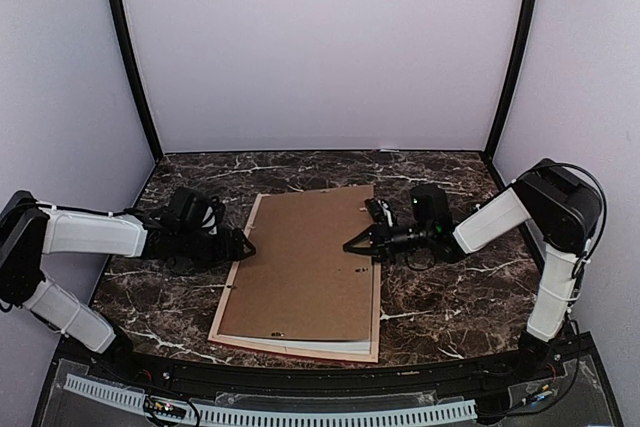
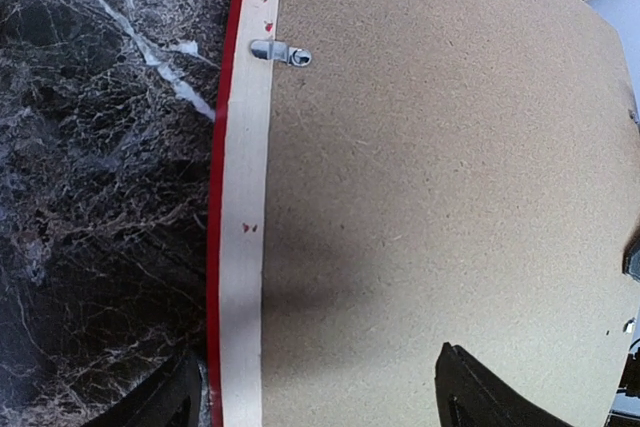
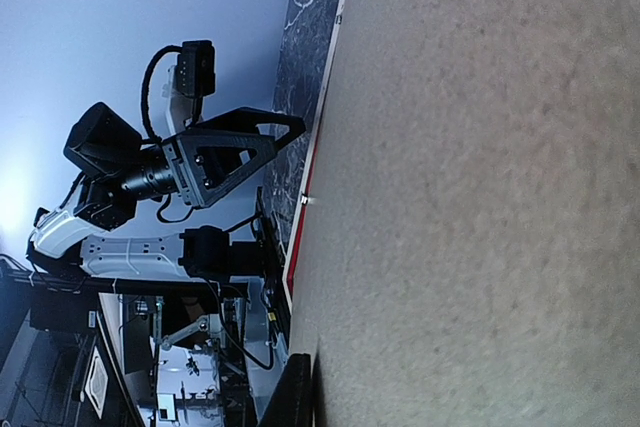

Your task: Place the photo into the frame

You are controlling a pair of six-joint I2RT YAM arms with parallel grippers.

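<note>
A brown backing board (image 1: 305, 267) lies over the wooden frame (image 1: 377, 337), whose pale rim with a red outer side shows along the left and front in the top view. At the front, a white strip of the photo shows between board and rim; the photo cannot be made out otherwise. My right gripper (image 1: 360, 244) is shut on the board near its right edge; in the right wrist view the board (image 3: 480, 187) hides most of the fingers. My left gripper stands part open above the frame's left rim (image 2: 240, 197), nothing between its fingers.
A small metal clip (image 2: 282, 52) sits on the left rim, its end reaching over the board. Dark marbled table (image 1: 450, 307) is clear to the right of the frame. White walls enclose the sides and back.
</note>
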